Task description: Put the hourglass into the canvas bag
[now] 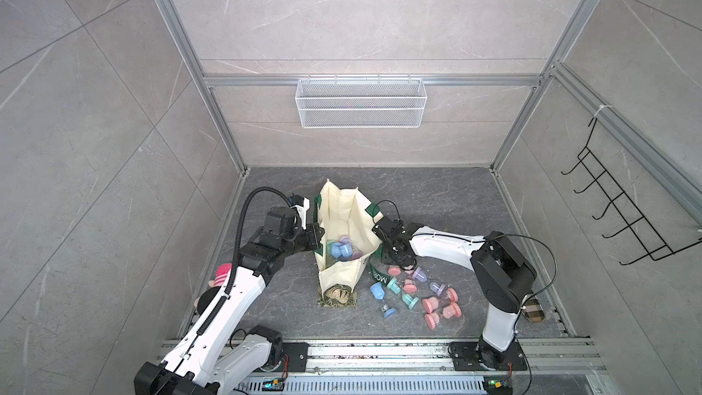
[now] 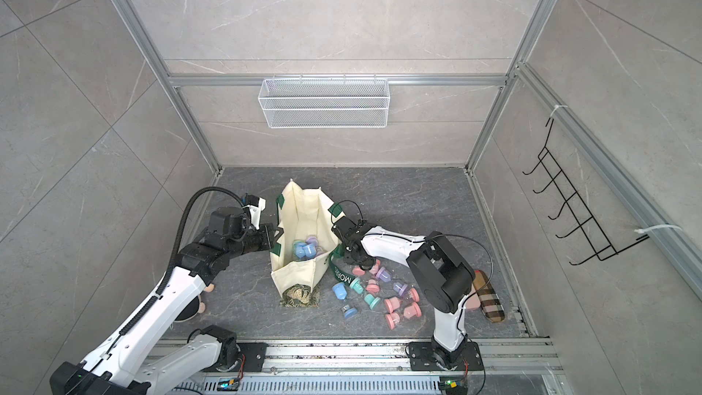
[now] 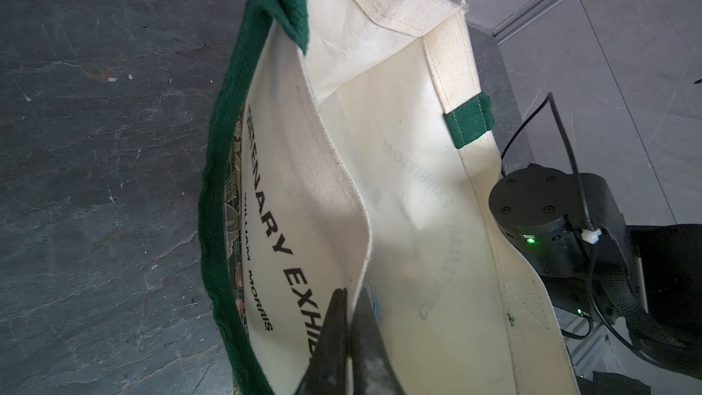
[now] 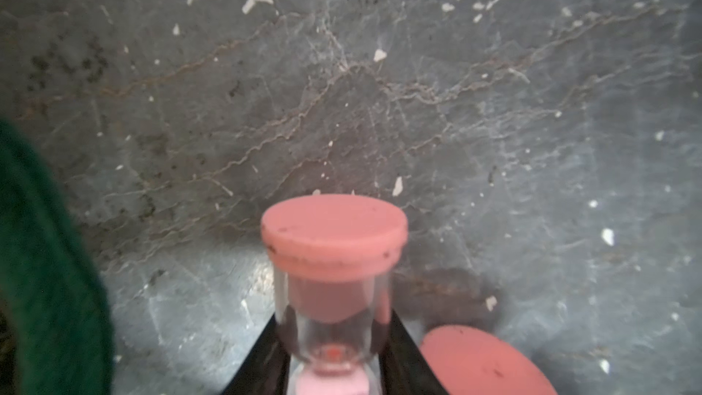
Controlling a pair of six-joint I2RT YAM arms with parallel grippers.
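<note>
The cream canvas bag (image 1: 342,207) stands open, with several coloured hourglasses (image 1: 341,250) inside. My left gripper is shut on its left rim, the thin canvas edge running between the fingers. Below my right gripper the floor is close. A pink-capped hourglass (image 4: 334,237) stands upright between its fingers, which are open; contact with the glass cannot be made out. Another pink cap (image 4: 482,362) lies right beside it. From above, the right arm (image 1: 446,245) covers these two partly.
Several pink, purple, teal and blue hourglasses lie loose right of the bag, such as a pink one (image 1: 452,310). A green strap (image 2: 340,272) hangs down the bag's right side. A plaid item (image 2: 488,296) lies far right. The floor behind is free.
</note>
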